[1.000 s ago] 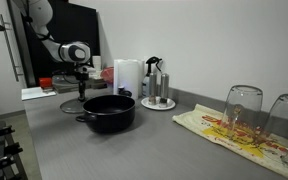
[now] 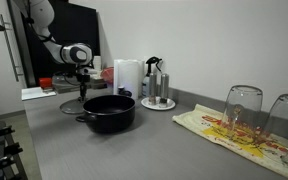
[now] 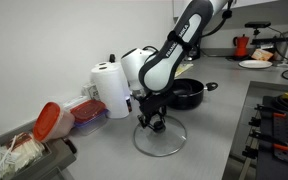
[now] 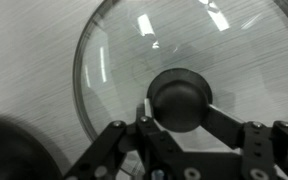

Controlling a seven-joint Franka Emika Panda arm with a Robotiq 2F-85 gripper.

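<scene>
A round glass lid with a dark rim lies level at the counter, beside the black pot. Its black knob sits between the two fingertips of my gripper, which is shut on it. In the second exterior view, my gripper points down over the middle of the lid. Whether the lid's rim touches the counter, I cannot tell. The pot stands uncovered, and its dark edge shows at the lower left of the wrist view.
Behind the lid are a paper towel roll and red-lidded containers. A white plate with bottles stands past the pot. Two upturned glasses rest on a yellow-patterned cloth. The counter's front middle is clear.
</scene>
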